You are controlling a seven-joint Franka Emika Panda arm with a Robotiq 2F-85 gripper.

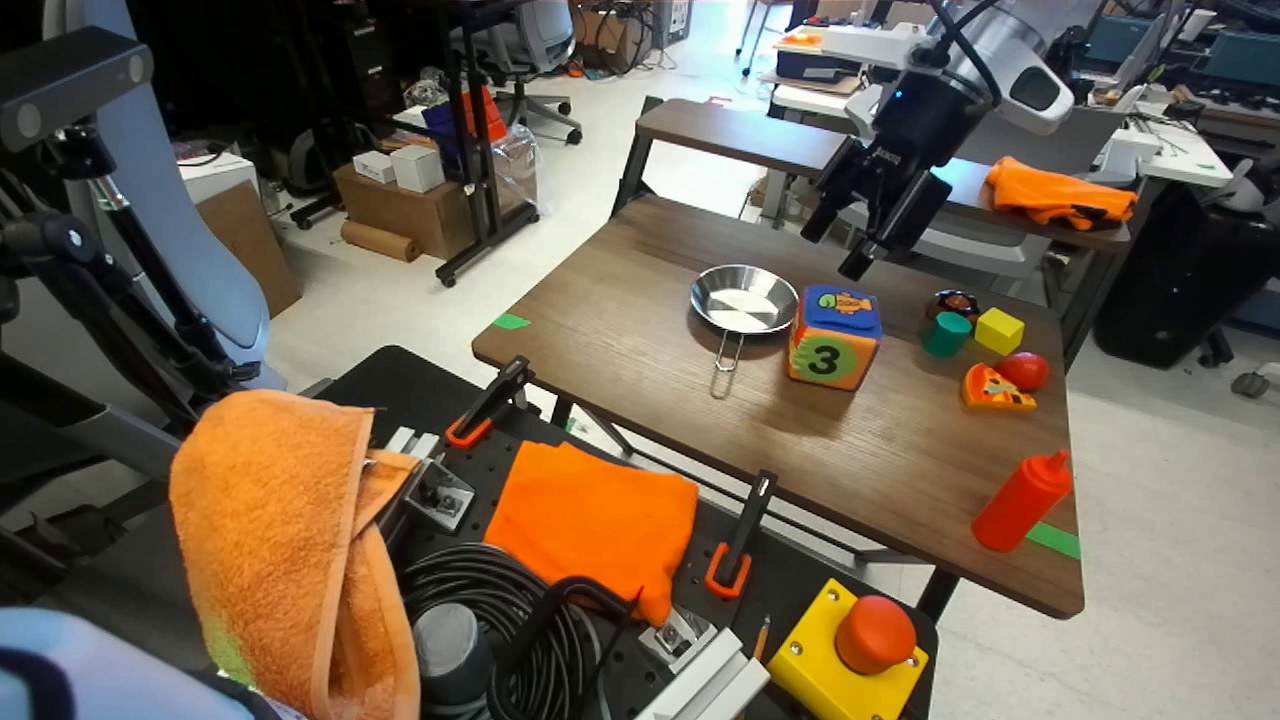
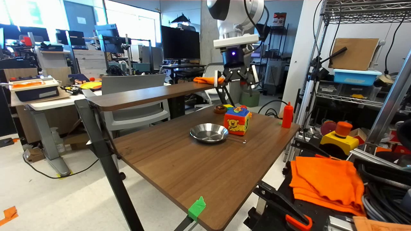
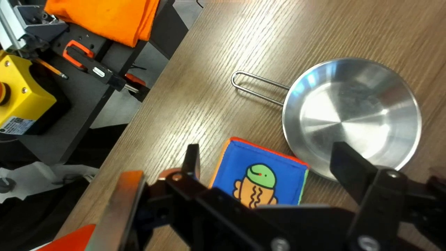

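Note:
My gripper (image 1: pixel 830 250) is open above the table, its fingers spread apart with nothing held between them. In the wrist view, a soft picture cube (image 3: pixel 260 177) shows its blue top below the gap between my fingers, partly covered by the gripper body. Exterior view 1 shows the cube's orange side with a green patch and a 3. Close beside the cube lies a shiny steel pan (image 3: pixel 351 113), its wire handle (image 3: pixel 259 85) pointing toward the table's clamp-side edge. One finger overlaps the pan's rim in the wrist view.
At the table's far end are a teal cylinder (image 1: pixel 947 334), a yellow cube (image 1: pixel 998 330), a red ball (image 1: pixel 1023 370), a toy pizza slice (image 1: pixel 997 389) and a dark round item (image 1: pixel 953 304). A red bottle (image 1: pixel 1022 500) stands near the corner. The table's other end is clear.

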